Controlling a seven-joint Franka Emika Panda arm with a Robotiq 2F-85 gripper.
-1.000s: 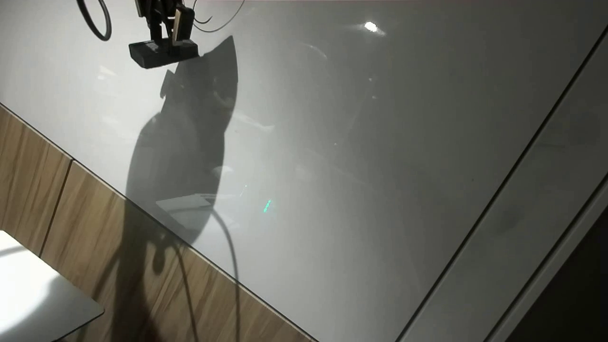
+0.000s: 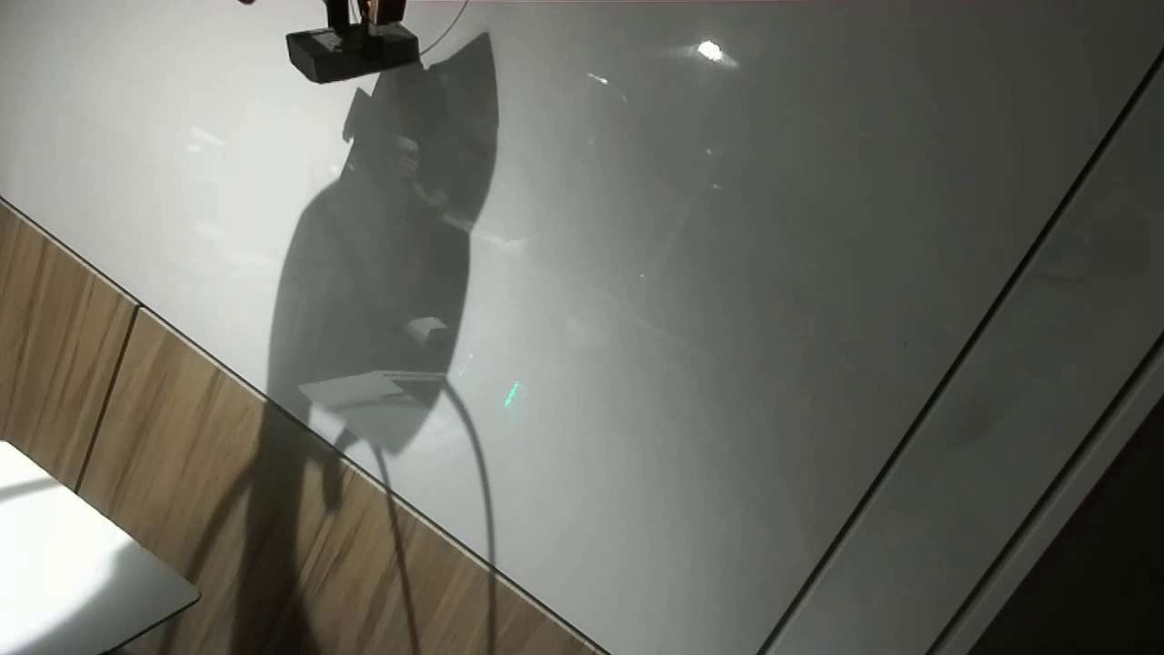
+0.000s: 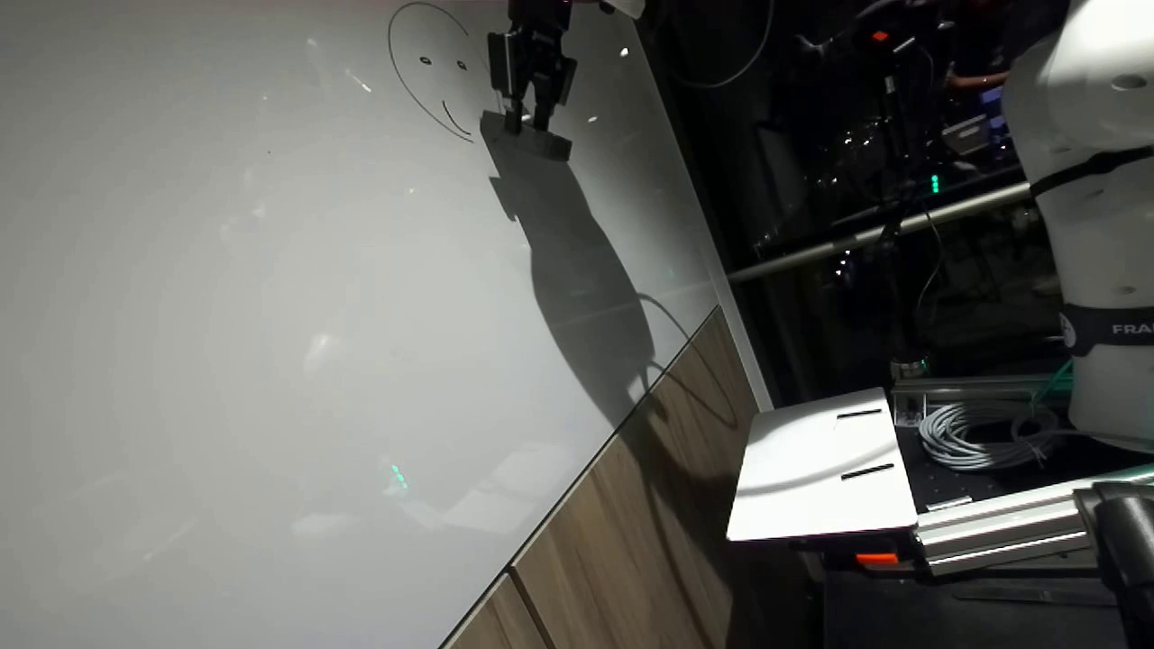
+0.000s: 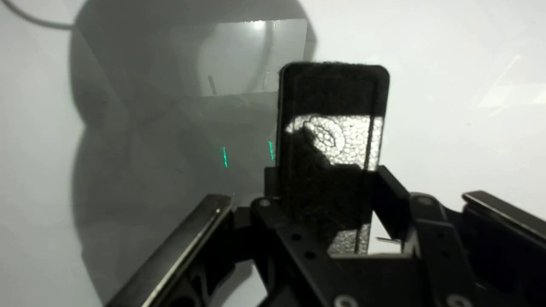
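My gripper is shut on a black block-shaped eraser, held at the whiteboard. In the wrist view the eraser stands lengthwise between the two fingers, with its dark, partly shiny back toward the camera. Whether its far face touches the board cannot be told. A thin-lined face drawing with two eyes and a mouth lies just left of the gripper in exterior view 2; its outline is broken on the right side. In exterior view 1 the eraser shows at the top edge, beside a piece of the drawn line.
Wood panelling borders the board's lower edge. A white tabletop stands by the robot's base. The arm's shadow and bright reflections cover part of the board, which is otherwise clear of objects.
In exterior view 1 the gripper and eraser have moved up and to the right, partly out of the frame, and the shadow has shifted with them. The short inner curve there no longer shows.
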